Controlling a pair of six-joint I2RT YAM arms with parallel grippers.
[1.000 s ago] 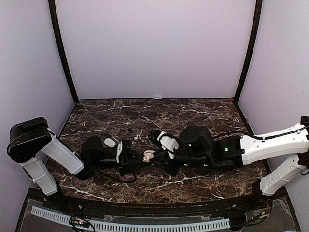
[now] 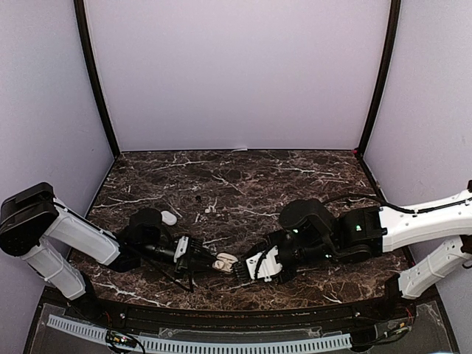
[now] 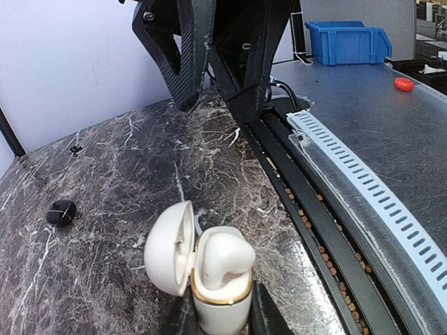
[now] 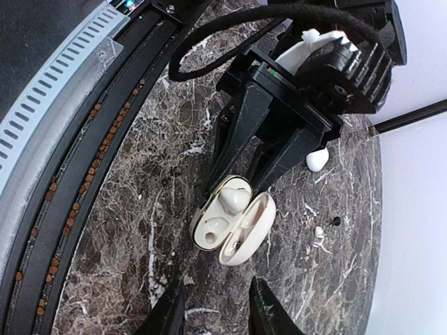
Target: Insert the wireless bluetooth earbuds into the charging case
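The white charging case (image 3: pixel 222 293) is held upright with its lid (image 3: pixel 167 248) open by my left gripper, shut on it. One white earbud (image 4: pixel 234 199) sits in one compartment; the other compartment shows an empty hollow. My right gripper is part open above the case, with nothing visible between its fingertips; in the left wrist view its black fingers (image 3: pixel 199 63) hang apart from the case.
A white rounded object (image 2: pixel 168 217) lies on the marble table (image 2: pixel 243 177), with several small dark and white bits (image 4: pixel 318 231) behind. A slotted strip (image 2: pixel 221 343) runs along the front edge.
My right gripper has moved toward the front and away from the case, turning as it went. The left gripper with the case has shifted slightly toward the front.
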